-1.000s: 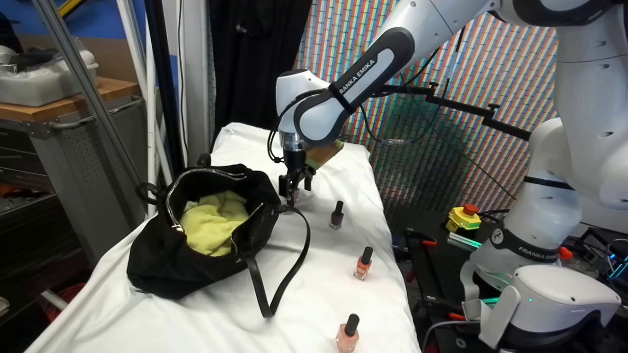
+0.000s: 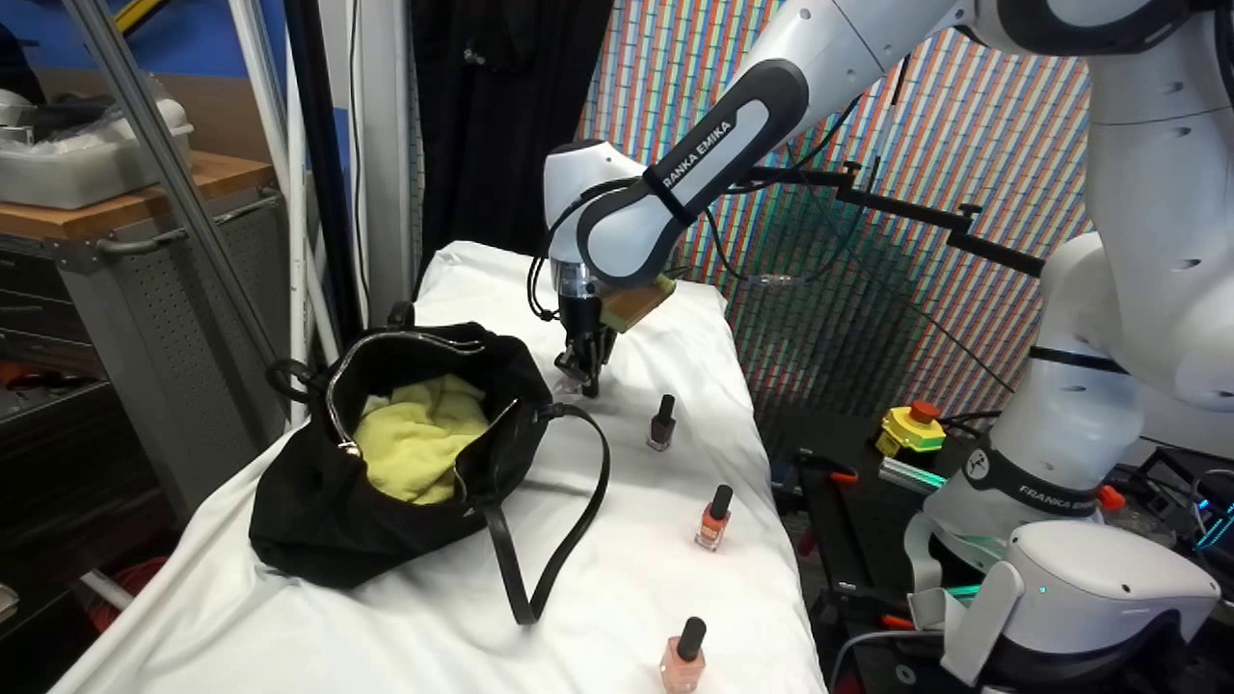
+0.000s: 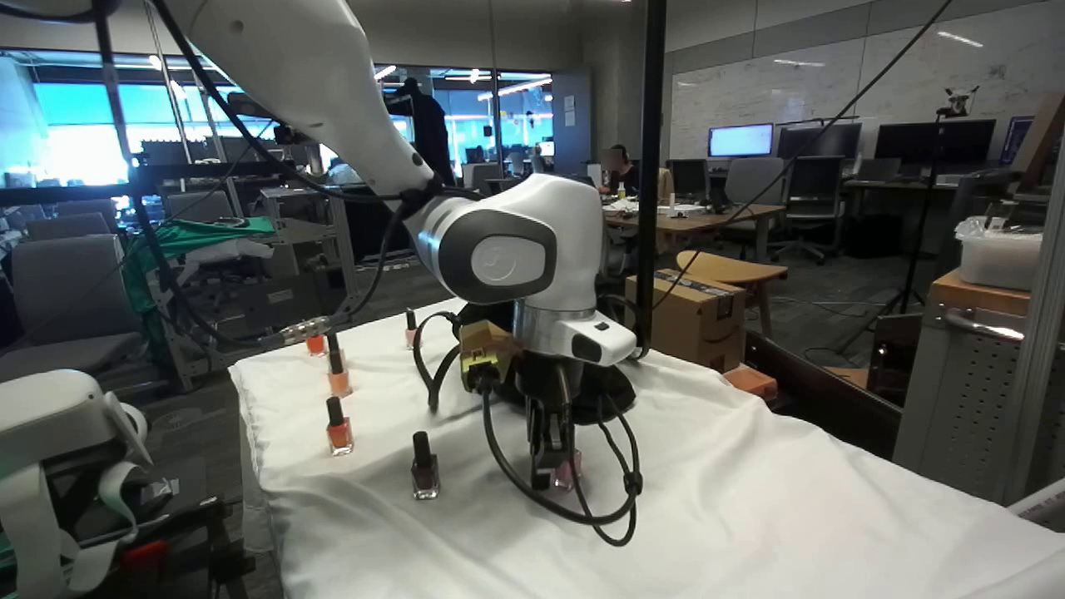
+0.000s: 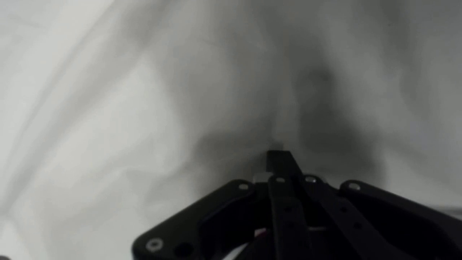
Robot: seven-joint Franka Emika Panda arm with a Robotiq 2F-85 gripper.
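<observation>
My gripper (image 2: 592, 384) is low over the white cloth beside the black bag. In the wrist view, the fingers (image 4: 281, 162) are drawn together, with no gap or object visible between their tips. A pink nail polish bottle (image 3: 566, 473) stands right beside the fingers in exterior view 2, partly covered by the gripper and cables. Only a small pale-pink patch of this bottle (image 4: 260, 232) shows in the wrist view, left of the fingers. The black bag (image 2: 359, 526) is open, with a yellow cloth (image 2: 422, 440) inside.
A dark polish bottle (image 2: 660, 424), an orange-red one (image 2: 713, 520) and a peach one (image 2: 683, 659) stand along the table's right side. The bag strap (image 2: 567, 555) loops over the white cloth. Bare cloth lies behind the gripper.
The gripper's fingers have come from wide apart to together. They missed the pink nail polish bottle and have nothing in their grip.
</observation>
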